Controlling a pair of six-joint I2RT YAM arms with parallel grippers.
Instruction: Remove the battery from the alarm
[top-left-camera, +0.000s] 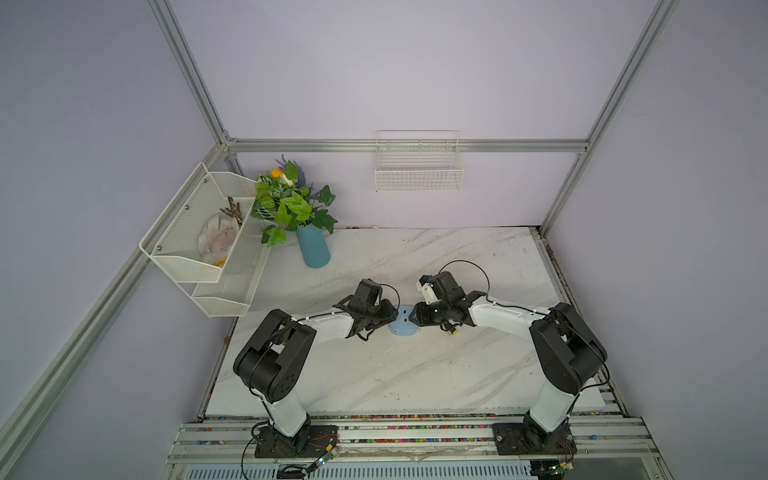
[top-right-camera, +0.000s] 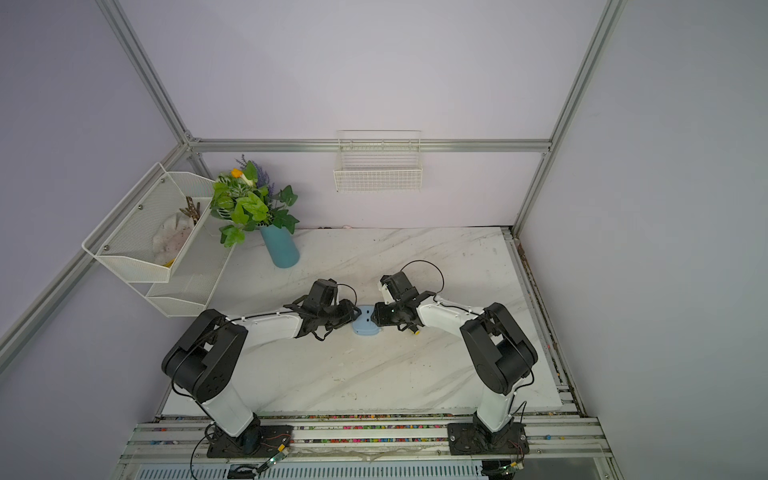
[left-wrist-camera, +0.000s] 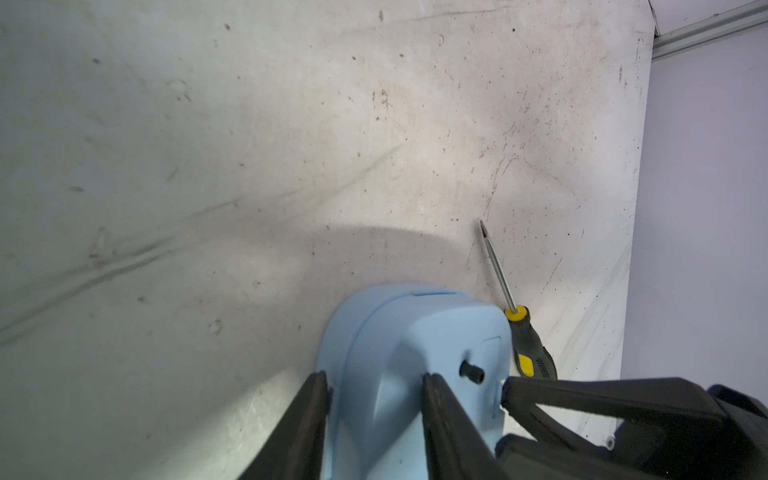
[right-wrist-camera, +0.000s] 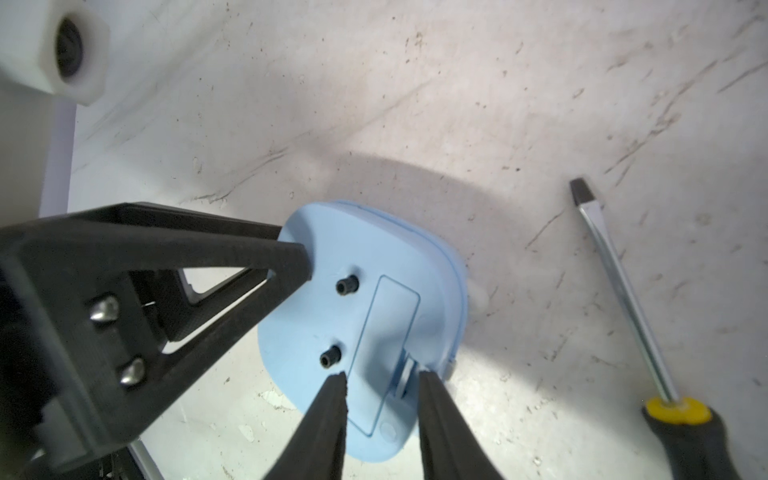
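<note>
The light blue alarm (right-wrist-camera: 312, 312) lies on the white table between my grippers, two black posts and a rectangular panel (right-wrist-camera: 384, 312) on its face. My left gripper is shut on the alarm's body, one finger either side of its rounded rim. My right gripper is part open at the lower end of the panel, its fingertips low on the alarm's face and edge; whether they touch it I cannot tell. No loose battery is visible.
A screwdriver (right-wrist-camera: 640, 320) with a yellow and black handle lies beside the alarm. A blue vase (top-left-camera: 313, 248) with plants stands at back left, near wire baskets (top-left-camera: 208, 272). The front and back right of the table are clear.
</note>
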